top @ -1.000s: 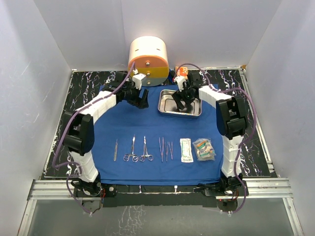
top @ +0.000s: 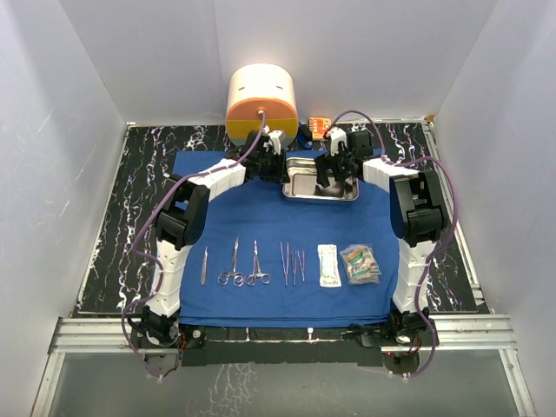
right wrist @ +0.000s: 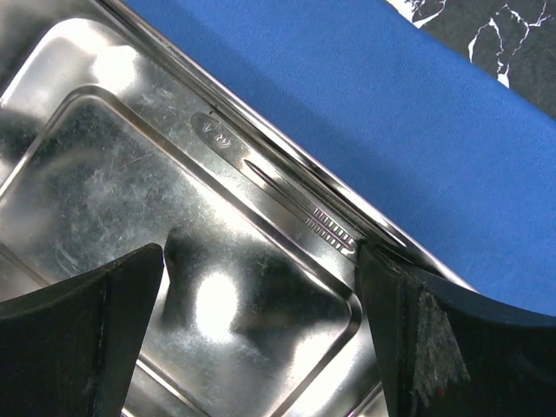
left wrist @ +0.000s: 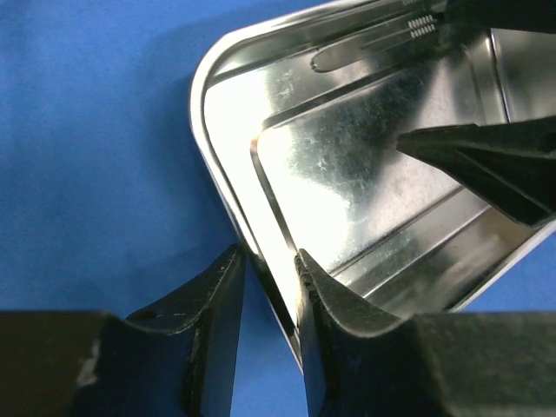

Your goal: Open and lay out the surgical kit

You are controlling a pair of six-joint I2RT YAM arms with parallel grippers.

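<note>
The steel tray (top: 300,199) lies on the blue cloth near the back, with a flat metal handle (right wrist: 261,178) with ribbed grip lines along one inner wall. My left gripper is part open at the tray's left end, one finger (left wrist: 228,274) outside the rim and the other inside, the rim running between them. My right gripper is open low inside the tray; one finger (right wrist: 382,295) is close to the handle's ribbed end, and nothing shows gripped.
Toward the front lie a scalpel (top: 204,266), two scissor-like clamps (top: 235,261), several tweezers (top: 294,263), a white packet (top: 328,266) and a clear bag (top: 360,264). An orange-and-yellow drawer unit (top: 261,95) stands behind. The middle cloth is bare.
My left gripper has moved right across the cloth to the tray's left end. The right gripper has shifted slightly right within the tray, and the tray sits slightly farther right and back.
</note>
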